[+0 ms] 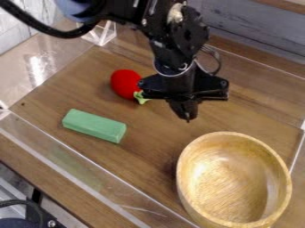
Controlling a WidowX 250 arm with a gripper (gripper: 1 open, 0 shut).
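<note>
My black gripper (185,109) hangs over the middle of the wooden table, shut, with nothing visible between its fingers. To its left lies a red round object (124,82) with a small green part, partly behind the gripper body. A green rectangular block (94,126) lies at the left front of the table. A large light wooden bowl (234,183) stands at the lower right, in front of and right of the gripper.
The table (258,107) is clear behind the bowl and at the right. A clear plastic wall runs along the left and front edges, and a grey wall borders the back.
</note>
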